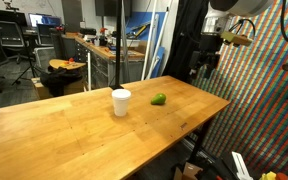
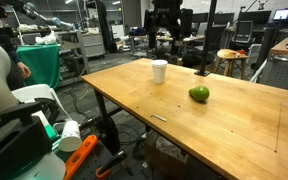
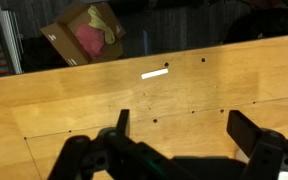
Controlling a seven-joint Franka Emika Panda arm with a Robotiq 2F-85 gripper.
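A white cup [image 1: 120, 103] stands upright on the wooden table [image 1: 59, 135]. To its right in exterior view 1 lies a green rounded object [image 1: 158, 99], perhaps a fruit or vegetable. Exterior view 2 shows the same cup [image 2: 159, 72] and green object [image 2: 199, 94] well apart. My gripper is open in the wrist view, its dark fingers spread wide over bare wood. In exterior view 1 the gripper [image 1: 205, 66] hangs above the table's right end, clear of both objects.
A short white strip [image 3: 155, 73] lies flat near one table edge. Beyond that edge, on the floor, sits a cardboard box [image 3: 87, 35] with cloth-like items inside. Much of the tabletop is bare.
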